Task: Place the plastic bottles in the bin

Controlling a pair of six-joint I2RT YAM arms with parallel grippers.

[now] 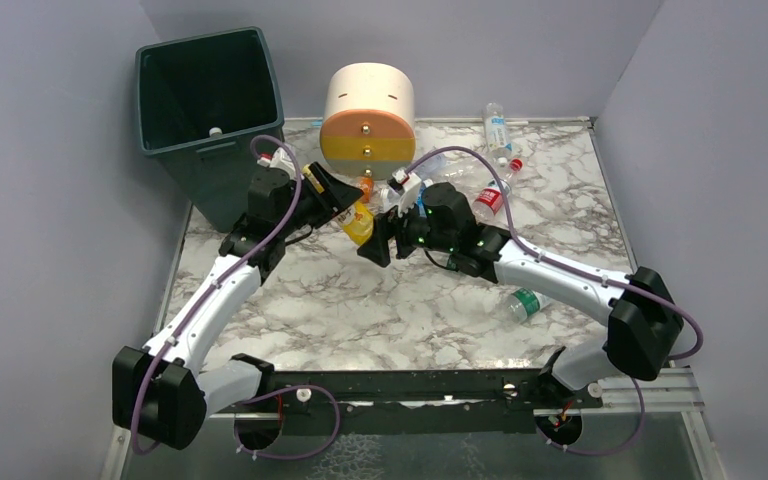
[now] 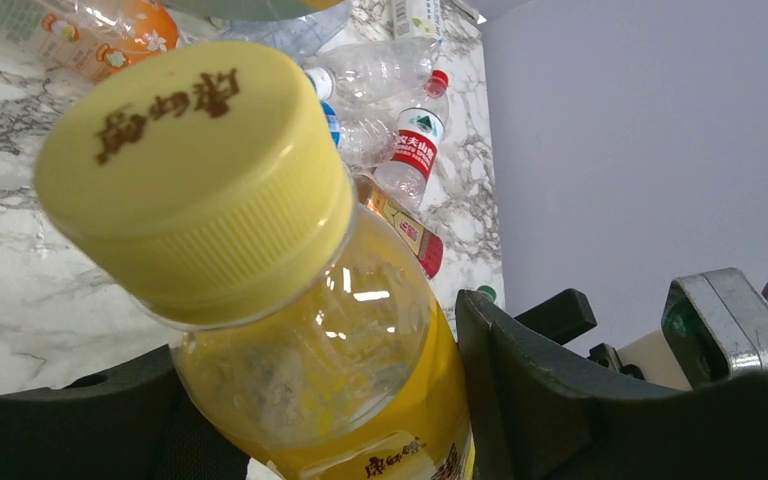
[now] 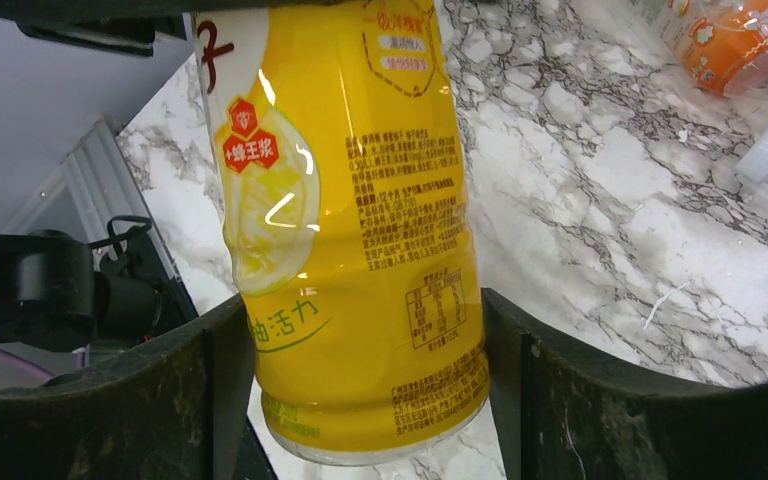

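Observation:
A yellow plastic bottle [image 1: 355,222] is raised between my two grippers. My left gripper [image 1: 328,193] is shut on its capped upper end, the yellow cap [image 2: 195,180] filling the left wrist view. My right gripper [image 1: 380,240] is at the bottle's lower end, fingers on either side of it in the right wrist view; whether they grip it I cannot tell. More bottles lie on the table: an orange-labelled one [image 3: 730,45], a red-labelled one [image 1: 489,199], a blue-labelled one [image 1: 496,133] and a green-labelled one [image 1: 527,303].
The dark green bin [image 1: 205,150] stands back left, beside my left arm. A rounded cream-and-orange box [image 1: 368,130] stands at the back. The marble table [image 1: 340,320] is clear at the front centre. Grey walls border the sides and back.

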